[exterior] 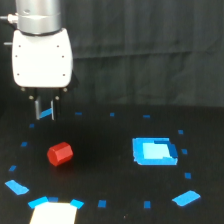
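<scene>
A small red block [60, 154] with a faceted end lies on the black table, left of the middle. Above it and slightly to its left hangs my gripper [46, 109], clear of the block. Its two dark fingers stand apart, with nothing visible between them. Over to the right is a flat blue-edged square [140, 146] with a white centre.
Small blue tape marks dot the dark table. Larger blue strips lie at the left [16, 187] and right [186, 198], and a pale sheet [54, 213] is at the front-left edge. Bare table separates the block from the blue-edged square.
</scene>
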